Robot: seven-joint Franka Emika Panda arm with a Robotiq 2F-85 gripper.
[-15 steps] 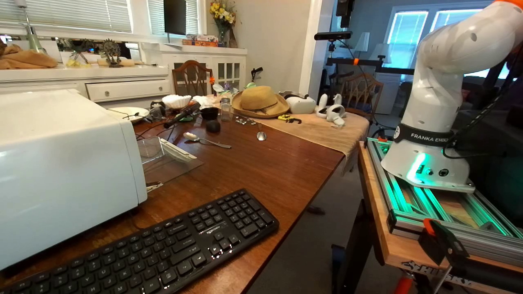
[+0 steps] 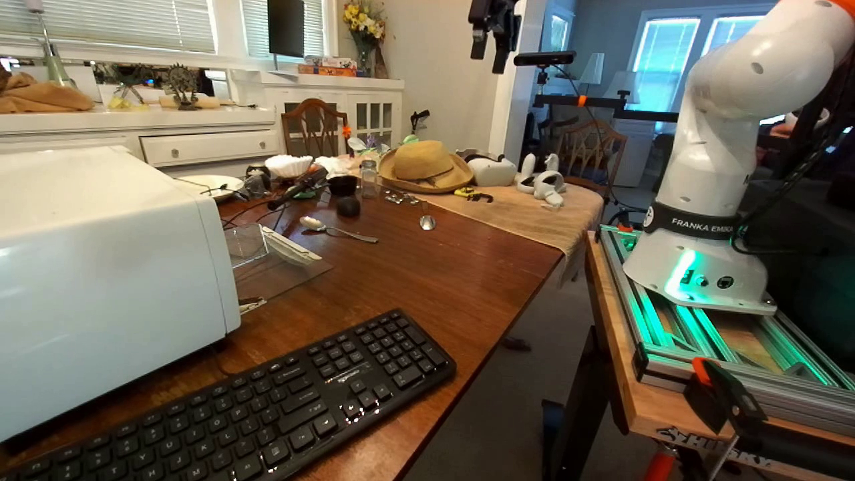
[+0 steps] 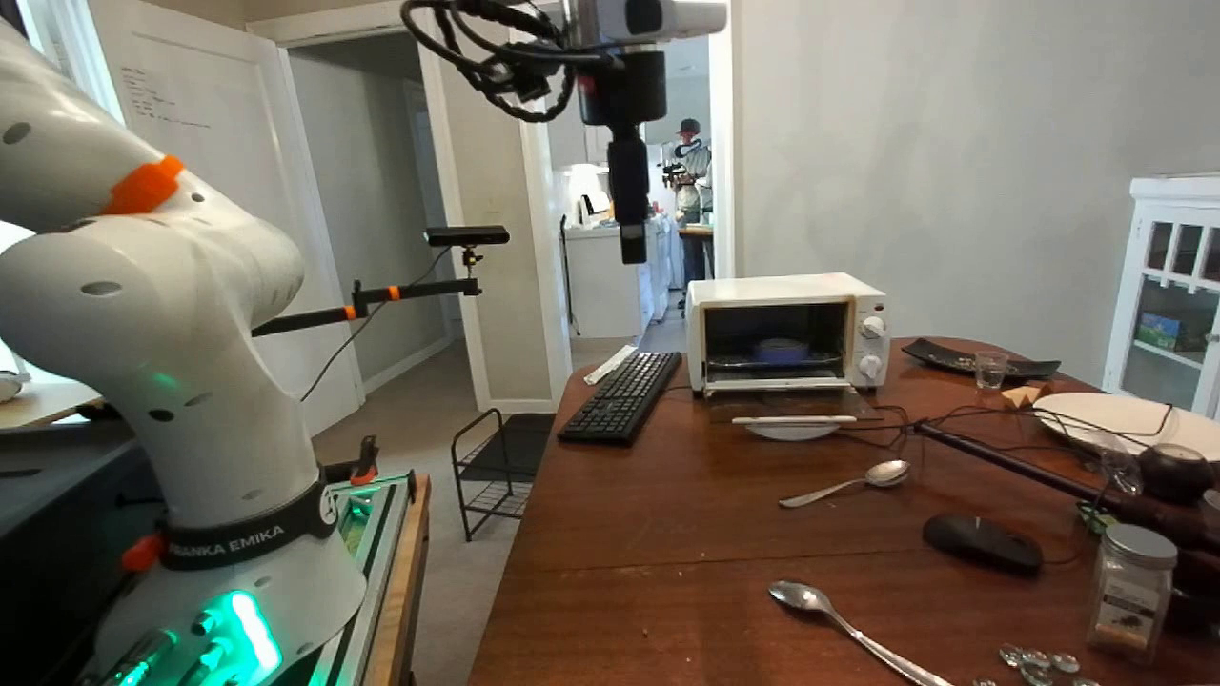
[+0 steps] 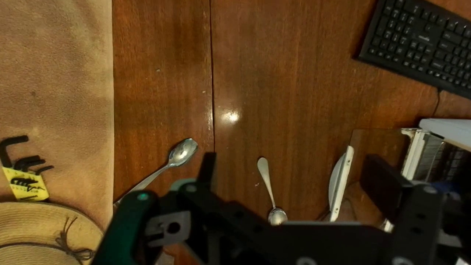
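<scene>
My gripper is open and empty, high over the wooden table; in exterior view 1 the gripper [image 2: 493,60] shows at the top edge, well above everything. Beneath it in the wrist view lie two metal spoons: a larger spoon [image 4: 181,152] at left and a smaller spoon [image 4: 265,173] between the fingers' outlines, far below them. The white toaster oven [image 3: 768,292] stands with its glass door lowered, a bluish item [image 3: 783,350] inside. A white plate-like object [image 3: 792,431] sits partly hidden under the oven door's handle.
A black keyboard [image 3: 623,396] lies beside the oven. Across the table are a mouse [image 3: 981,542], a glass jar [image 3: 1132,589], a white plate [image 3: 1127,421] and loose cables. A straw hat [image 2: 425,164] rests on the tan cloth [image 2: 513,212]. The table's middle is fairly clear.
In exterior view 1 my gripper has moved left, out over the table, and shows more fully. The tabletop things have not moved.
</scene>
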